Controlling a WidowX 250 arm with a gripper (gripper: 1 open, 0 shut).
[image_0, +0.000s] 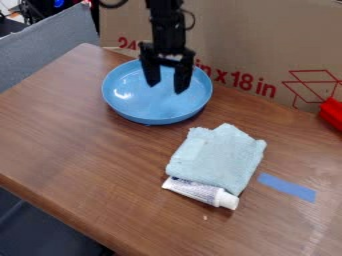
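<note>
My black gripper (166, 70) is raised over the rear part of a round blue plate (144, 102), its fingers open and blurred, with nothing visible between them. The plate looks empty. A folded pale blue cloth (217, 154) lies at the front right of the wooden table, with a white tube (201, 192) lying just in front of it.
A cardboard box (254, 50) stands behind the plate. A red object (330, 114) is at the right edge. A blue tape strip (286, 187) is right of the cloth. The table's left part (74, 130) is bare.
</note>
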